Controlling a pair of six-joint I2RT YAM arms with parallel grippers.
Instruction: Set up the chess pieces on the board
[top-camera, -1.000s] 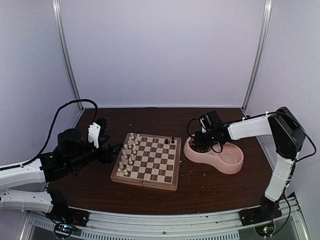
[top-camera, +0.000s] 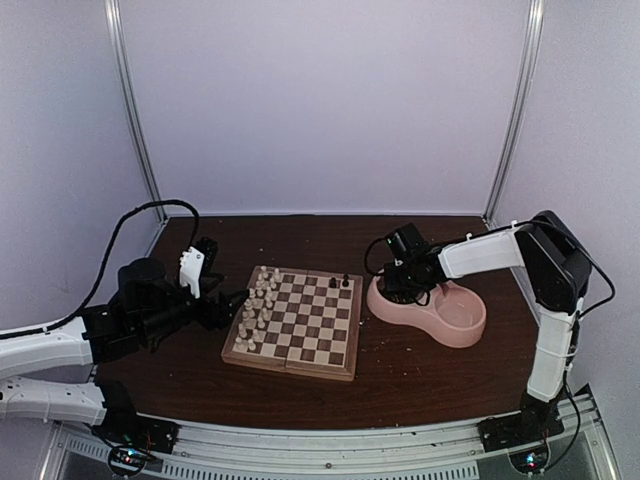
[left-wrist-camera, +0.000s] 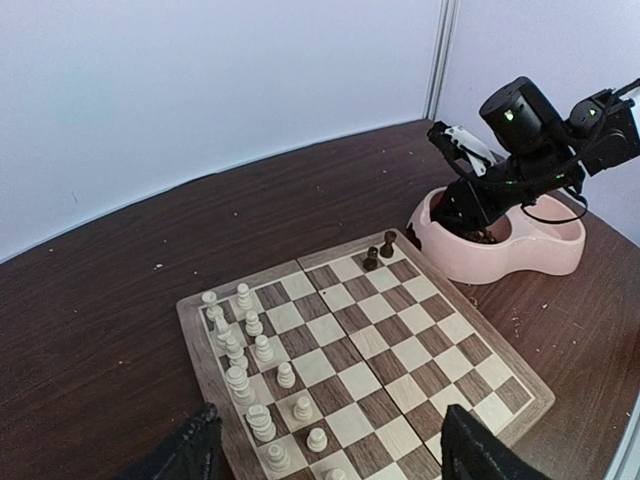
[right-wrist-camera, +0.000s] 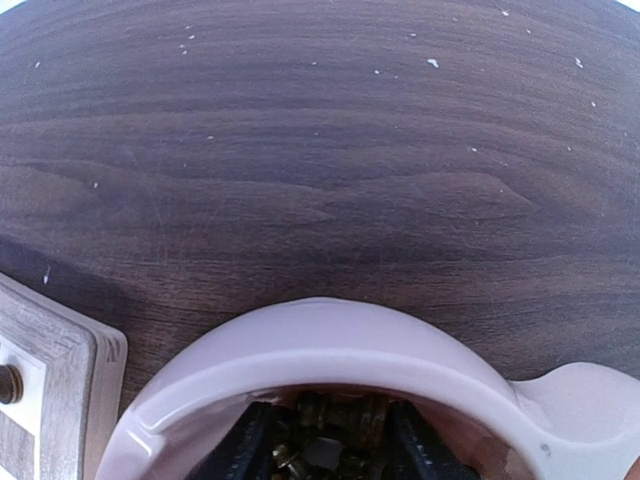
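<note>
The chessboard (left-wrist-camera: 400, 345) lies open on the table. White pieces (left-wrist-camera: 262, 421) stand in two rows along its left side, and two dark pieces (left-wrist-camera: 380, 252) stand at its far right corner. My left gripper is open beside the board's left edge, nothing between its fingers. Inside the left bowl of the pink dish (right-wrist-camera: 330, 340) is my right gripper, its fingers apart among a heap of dark pieces (right-wrist-camera: 345, 412). Whether a piece touches the fingers cannot be made out. In the top view the right arm hides most of that bowl.
The round right bowl of the pink dish (top-camera: 462, 312) looks empty. Dark table top (top-camera: 300, 235) is free behind the board and in front of it. The board's right edge (right-wrist-camera: 95, 400) lies close to the dish.
My right gripper has shifted slightly left and deeper over the pink dish, covering more of the dark pieces. The left arm has moved only a little. The board looks the same.
</note>
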